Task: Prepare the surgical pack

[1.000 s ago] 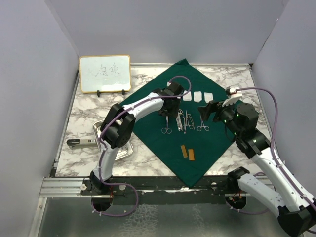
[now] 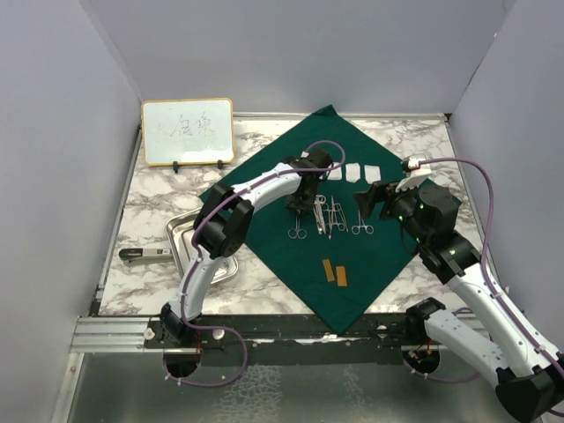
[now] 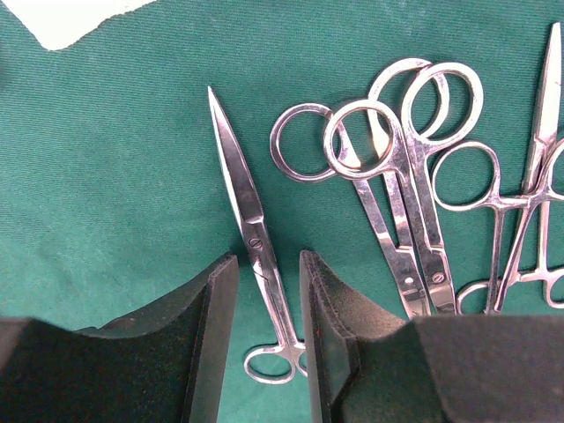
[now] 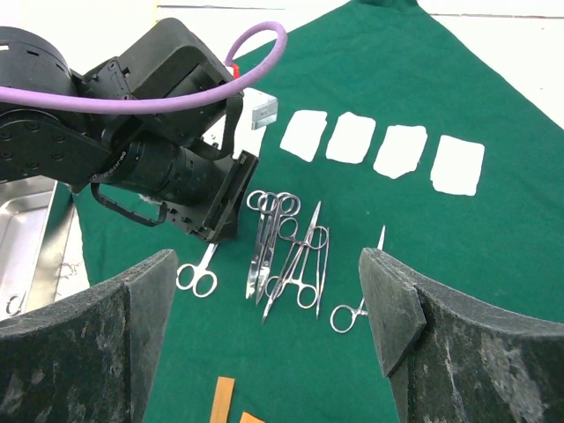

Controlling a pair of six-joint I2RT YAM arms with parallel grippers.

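My left gripper is low over the straight scissors (image 3: 234, 176), its fingers part open on either side of the shank. Right of them lie more scissors (image 3: 423, 220) and clamps (image 3: 538, 194). From the top view the left gripper (image 2: 300, 203) covers part of these tools on the green cloth (image 2: 291, 256). My right gripper (image 2: 374, 198) hangs open over the cloth's right side, with nothing between its wide fingers in the right wrist view.
White squares (image 4: 351, 137) line the cloth's back, and two tan strips (image 2: 340, 275) lie toward the front. A metal tray (image 2: 225, 269), a knife (image 2: 141, 254) and a whiteboard (image 2: 187, 130) are on the left.
My left arm has shifted slightly, its wrist and elbow a little further right. The right arm has not visibly moved.
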